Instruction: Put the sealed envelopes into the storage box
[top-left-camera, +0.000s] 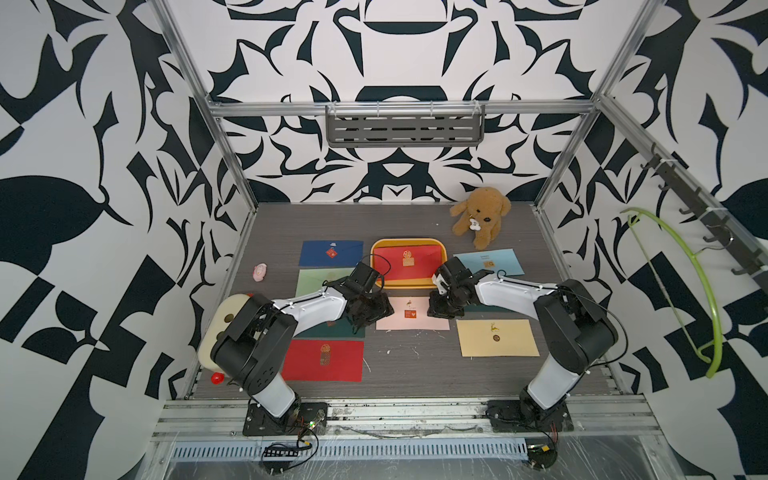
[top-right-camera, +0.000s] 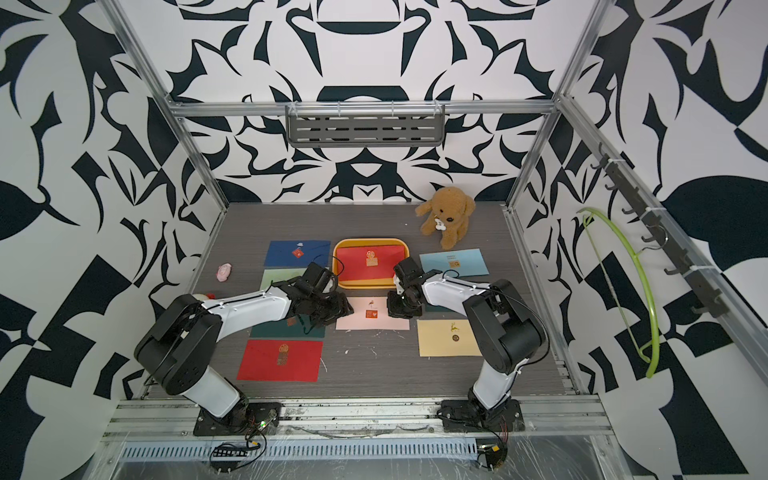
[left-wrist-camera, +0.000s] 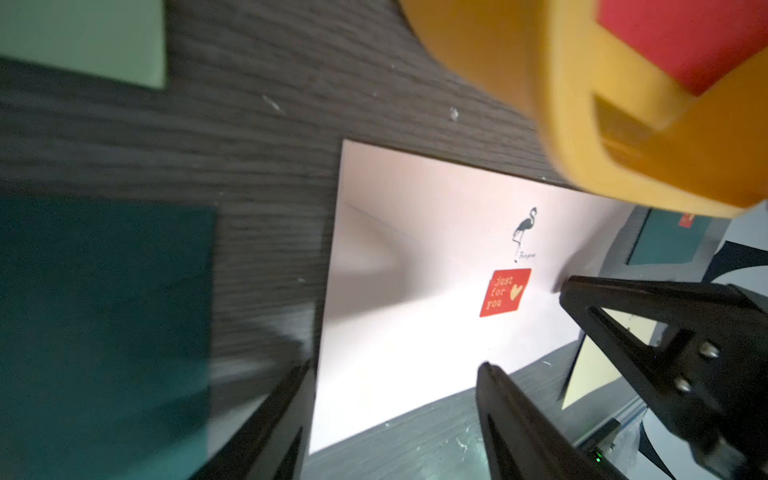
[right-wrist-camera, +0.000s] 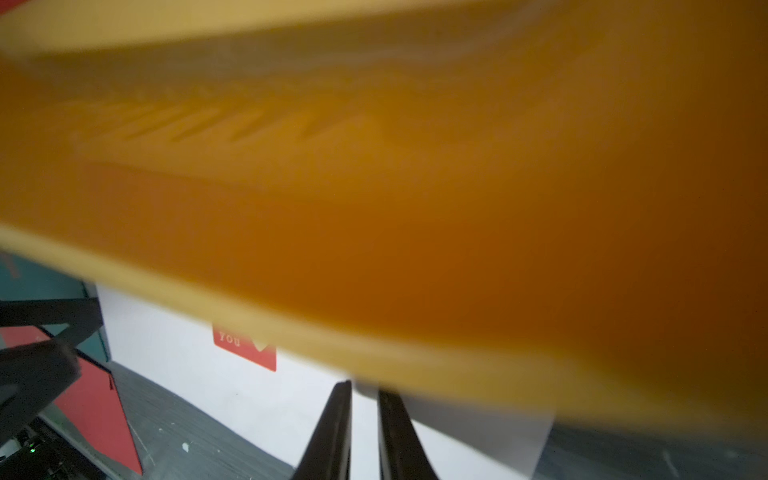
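Observation:
The yellow storage box (top-left-camera: 408, 283) holds a red envelope (top-left-camera: 392, 264) and looms large in both wrist views. A pink envelope (left-wrist-camera: 408, 336) with a flamingo and red sticker lies in front of it, between my grippers. My left gripper hangs open over the pink envelope's left end. My right gripper is shut at the pink envelope's right end. Other envelopes lie flat: blue (top-left-camera: 316, 252), light green (top-right-camera: 276, 276), dark green (top-right-camera: 272, 328), red (top-left-camera: 304, 360), yellow (top-left-camera: 516, 340) and light blue (top-left-camera: 508, 261).
A brown plush dog (top-left-camera: 488, 208) sits at the back right, a small pink object (top-left-camera: 259, 272) at the left. The back left of the table and a strip at front centre are clear.

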